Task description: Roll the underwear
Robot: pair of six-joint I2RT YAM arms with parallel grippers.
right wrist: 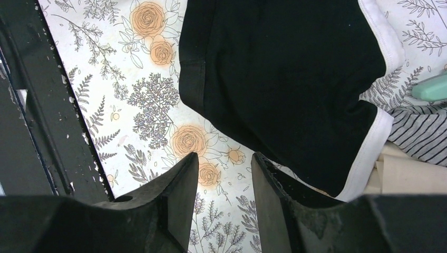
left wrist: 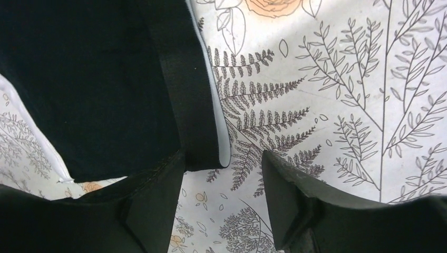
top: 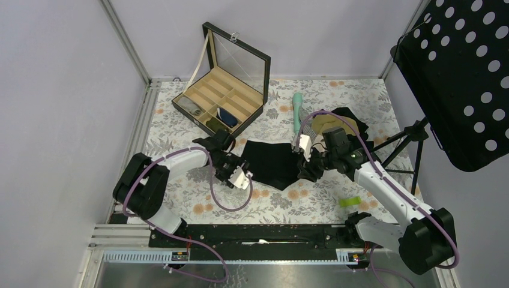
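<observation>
The black underwear (top: 270, 162) with white trim lies flat on the flowered cloth between my grippers. My left gripper is part open at its near corner, beside a folded black band (left wrist: 197, 105) with a white edge; the left fingertip overlaps that band in view. My right gripper is part open over the other end, its fingertips near the hem of the underwear (right wrist: 284, 79). Nothing clearly sits between either gripper's fingers.
An open compartment box (top: 213, 90) stands at the back left. A mint object (top: 297, 105), striped and tan cloths (top: 333, 123) lie back right. A green strip (top: 349, 201) lies front right. A black perforated stand is at right.
</observation>
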